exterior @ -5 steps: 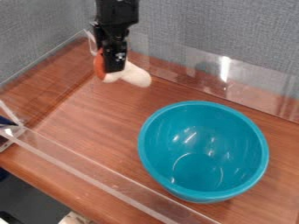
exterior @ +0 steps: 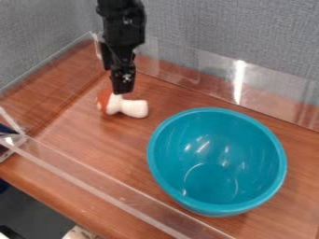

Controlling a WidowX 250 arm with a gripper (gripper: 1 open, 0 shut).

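Note:
A white mushroom-like toy with an orange-red cap [exterior: 126, 107] lies on its side on the wooden table, at the upper left of the camera view. Just above it is my black gripper [exterior: 122, 75], open, its fingertips over the toy. A teal bowl [exterior: 217, 161] stands empty at the right.
The wooden table [exterior: 75, 187] has clear room at the left and front. Grey walls with clear panels along their base bound the back and left. A corner of the clear panels sits at the left edge.
The toy, earlier raised with my gripper, now lies lower on the table, apart from the fingers. My gripper has moved down slightly.

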